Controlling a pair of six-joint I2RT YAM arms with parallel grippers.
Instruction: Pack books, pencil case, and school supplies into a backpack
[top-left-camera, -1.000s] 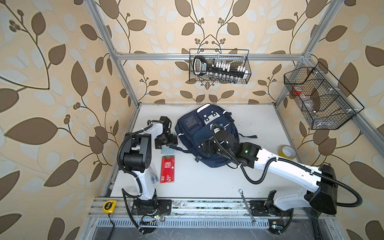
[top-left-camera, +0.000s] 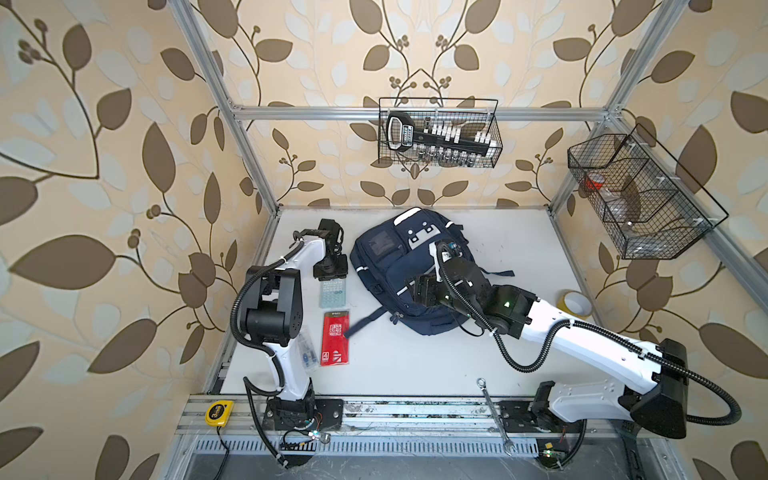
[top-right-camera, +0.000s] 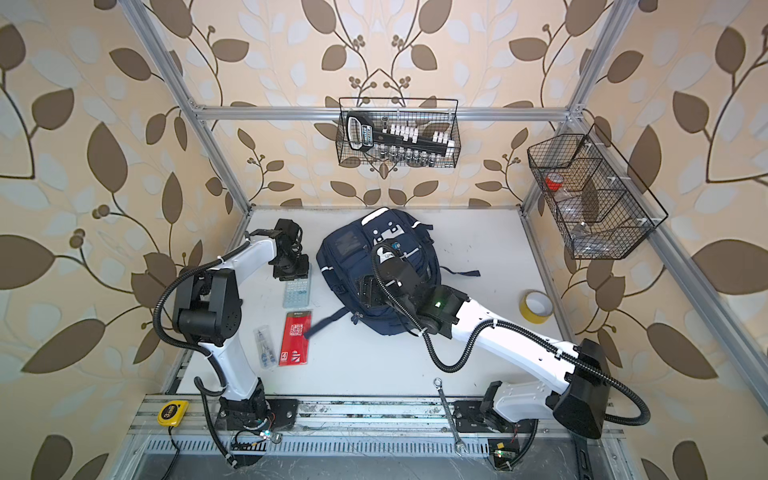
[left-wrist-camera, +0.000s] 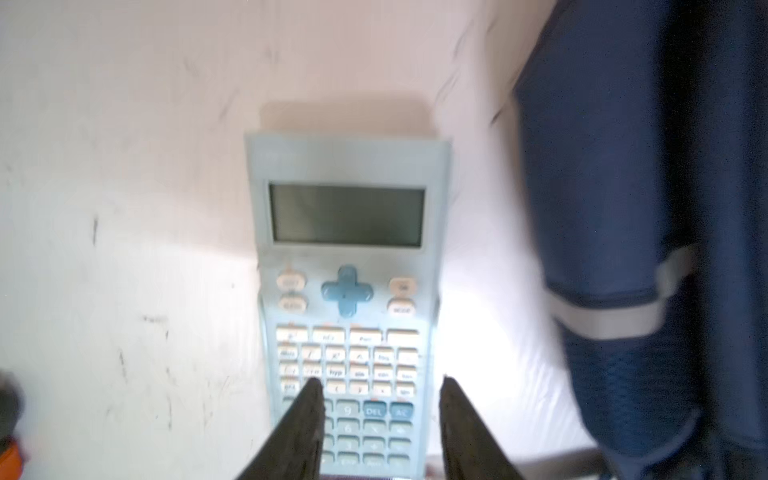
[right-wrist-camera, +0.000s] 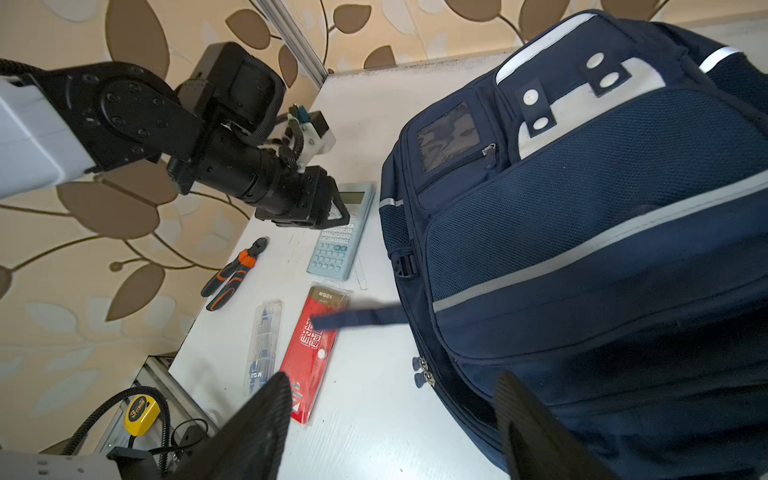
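Note:
The pale blue calculator fills the middle of the left wrist view, keys and screen showing. My left gripper is shut on it, with fingers at both sides of its keypad. A shadow shows beyond its top edge; whether it is clear of the table I cannot tell. In the right wrist view the dark blue backpack lies on the table, with my right gripper open over its near part, nothing between the fingers. The red flat pack and the clear case with blue items lie nearer the front.
Pliers with orange handles lie at the table's left side. A tape roll stands at the right, a wrench at the front edge. Wire baskets hang behind. The right-hand table area is mostly bare.
My left gripper has narrowed around the calculator and moved slightly back. The backpack's loose strap has swung off beside the calculator toward the red pack. My right arm has shifted only a little.

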